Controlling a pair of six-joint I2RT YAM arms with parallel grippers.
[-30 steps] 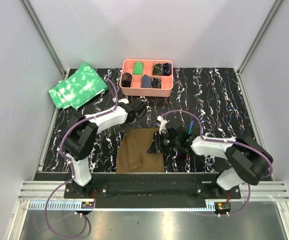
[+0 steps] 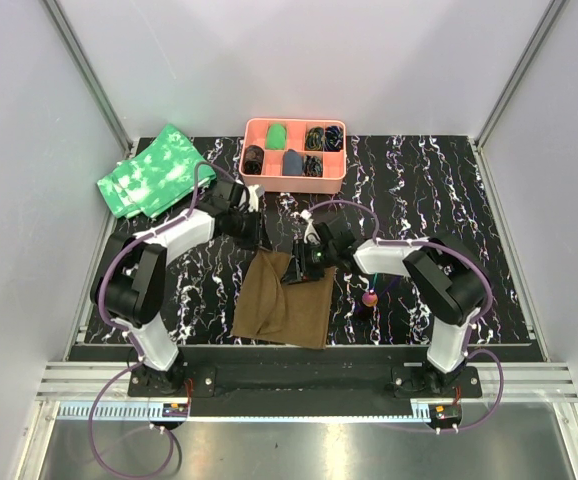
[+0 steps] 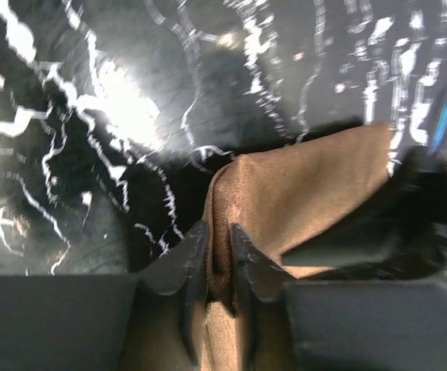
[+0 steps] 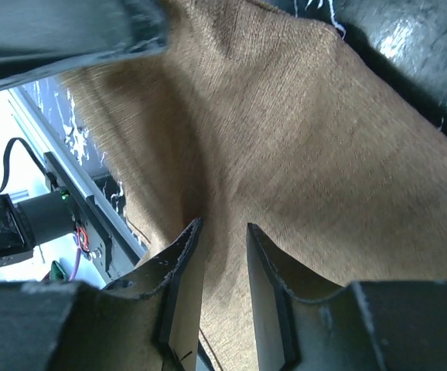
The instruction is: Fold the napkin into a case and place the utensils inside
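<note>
The brown napkin [image 2: 299, 312] lies at the front of the table, its left side folded over. At its far left corner, my left gripper [image 2: 262, 247] has a raised ridge of the napkin [image 3: 223, 197] pinched between its fingertips. My right gripper stands partly open over the cloth, with a gap between its fingers; in the top view the right gripper [image 2: 294, 272] is near the far edge, just right of the left one. Utensils with a pink and orange end [image 2: 369, 299] lie right of the napkin, largely covered by the right arm.
A pink divided box [image 2: 294, 185] with rolled cloths and cables stands at the back. Green patterned cloths [image 2: 159, 175] lie at the back left. The right rear of the marbled table is clear.
The left gripper went up and right at the napkin's far corner, which is now raised. My right gripper shifted left along the cloth.
</note>
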